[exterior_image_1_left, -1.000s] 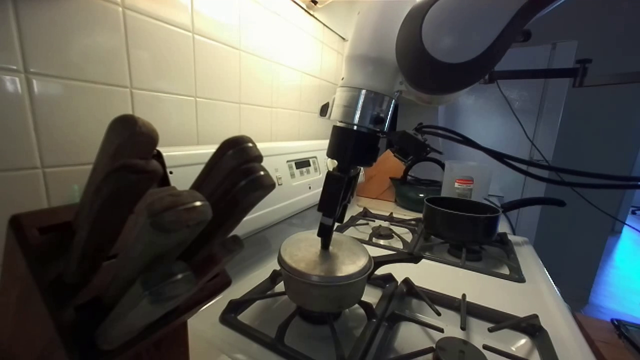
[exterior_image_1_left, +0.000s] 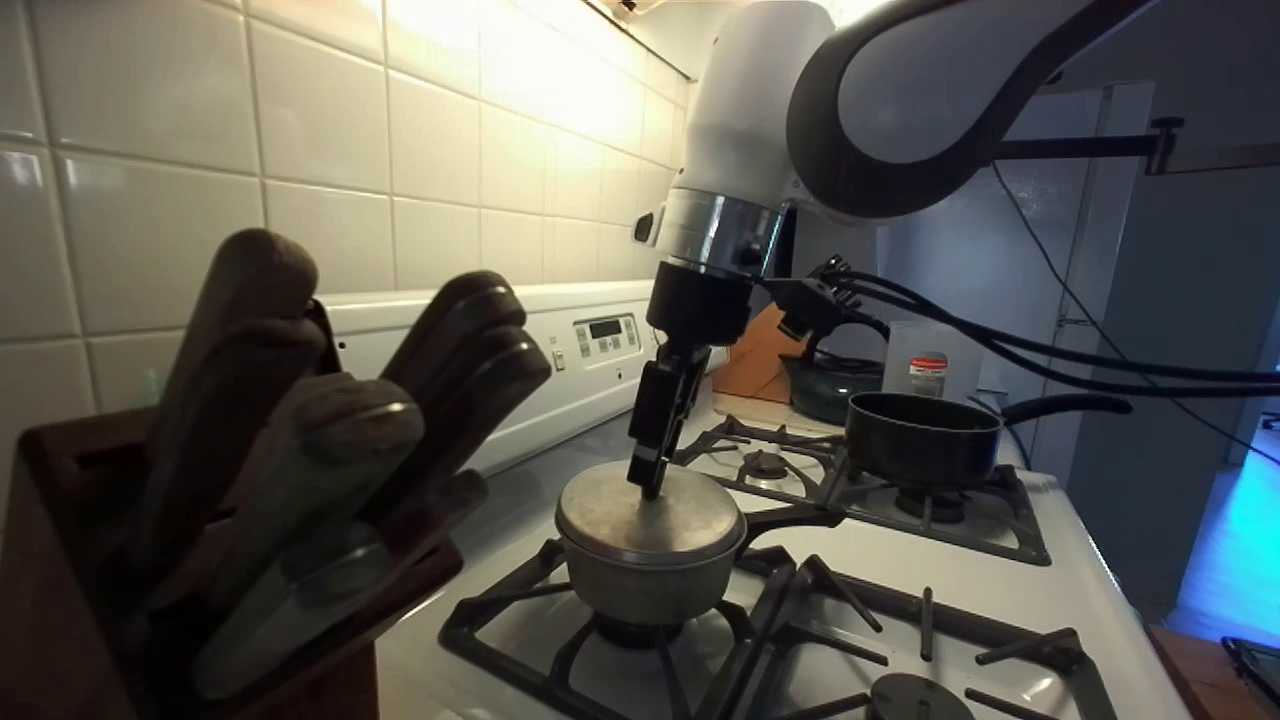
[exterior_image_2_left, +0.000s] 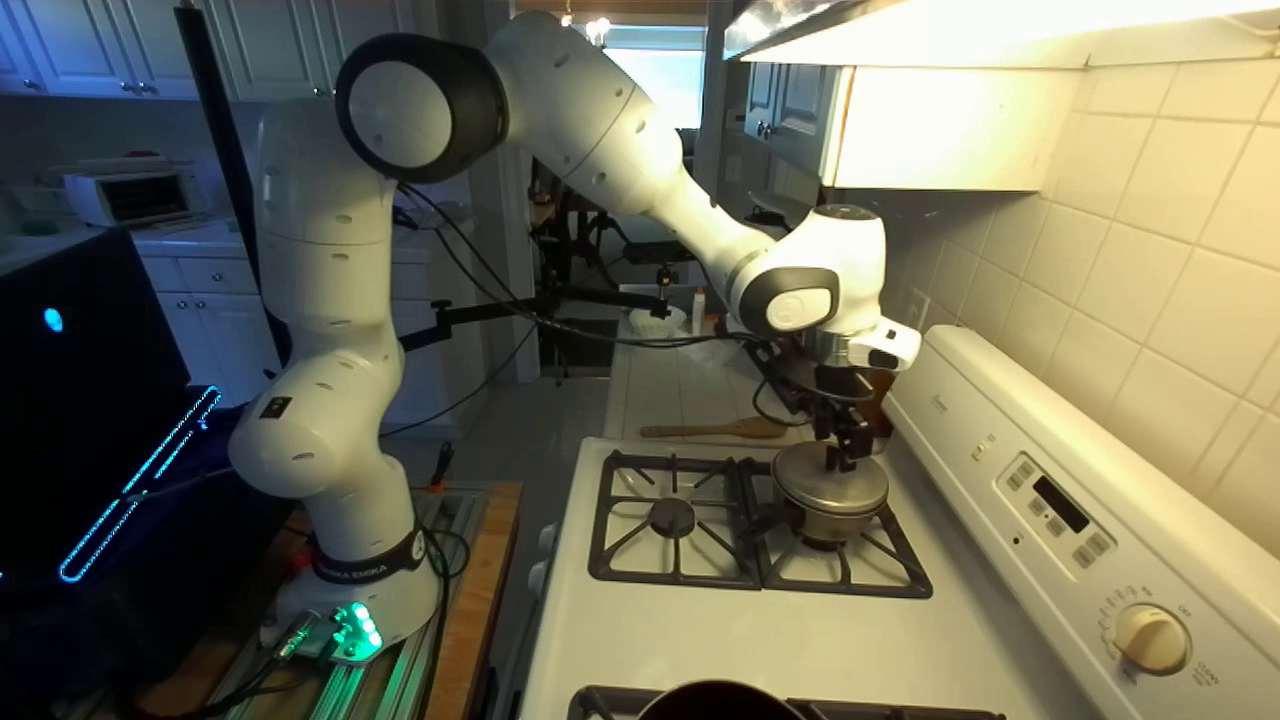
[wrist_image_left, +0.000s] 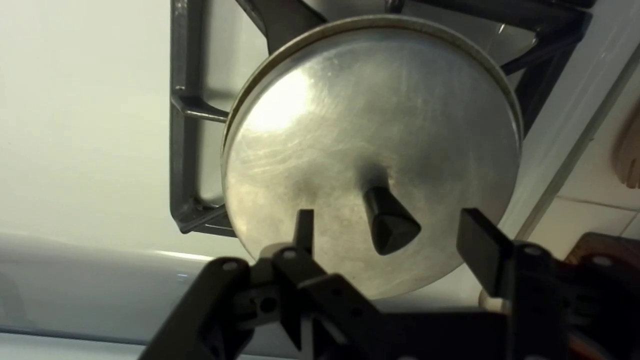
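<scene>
A metal lid (wrist_image_left: 336, 138) covers the silver saucepan (exterior_image_1_left: 648, 588), which sits on a burner by the stove's back panel. From the lid's middle rises a black knob (wrist_image_left: 390, 222). My gripper points down over it, the fingers part open with a finger on each side of the knob. Gaps show on both sides in the wrist view, wider toward the left finger, so nothing is pinched. In the second exterior view the gripper (exterior_image_2_left: 845, 456) stands right over the lid.
A knife block (exterior_image_1_left: 84, 564) stands close in front of the first exterior camera. A black pan (exterior_image_1_left: 924, 438) sits on another burner, with a dark kettle (exterior_image_1_left: 834, 384) behind. A wooden spoon (exterior_image_2_left: 714, 428) lies on the counter. The burner beside the saucepan (exterior_image_2_left: 672, 516) is empty.
The arm and gripper have come down slightly, the wrist now tilted a little differently over the lid. Saucepan and lid have stayed where they were.
</scene>
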